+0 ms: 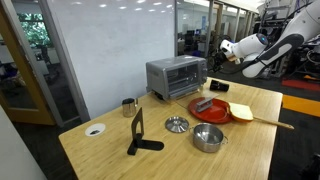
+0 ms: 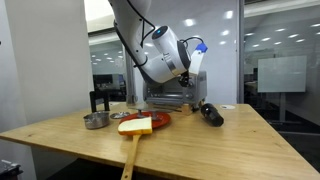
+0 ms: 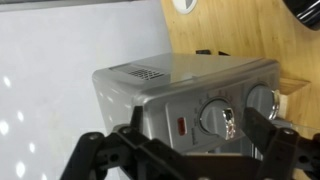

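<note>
A silver toaster oven (image 1: 176, 76) stands against the white board at the back of the wooden table. In the wrist view the oven (image 3: 190, 85) lies beyond my gripper, its knobs (image 3: 215, 117) facing the fingers. The two dark fingers (image 3: 262, 130) stand wide apart, and nothing shows held between them. Exterior view 1 has the gripper (image 1: 224, 50) above and to the right of the oven, clear of the tabletop. In exterior view 2 the white arm (image 2: 165, 58) reaches over the table in front of the oven (image 2: 176, 100), partly hiding it.
A red plate (image 1: 207, 110), a steel pot (image 1: 208, 138), a lid (image 1: 177, 124), a black stand (image 1: 140, 135) and a pale wooden-handled spatula (image 1: 242, 112) are spread over the table. A black cylinder (image 2: 211, 115) lies at the right. The left front is mostly clear.
</note>
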